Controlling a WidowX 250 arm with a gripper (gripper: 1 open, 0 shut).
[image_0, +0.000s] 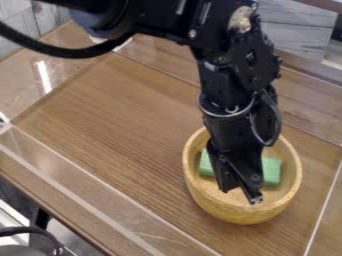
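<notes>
A round yellow wooden bowl sits at the right side of the table, with a green block lying inside it. My black gripper reaches down from above into the bowl, over the block, hiding part of it. Its fingers look shut; whether anything is between them is hard to make out.
The wooden table is clear to the left of the bowl. Tiled wall and pale boards border it at the back, and cables hang at the lower left edge.
</notes>
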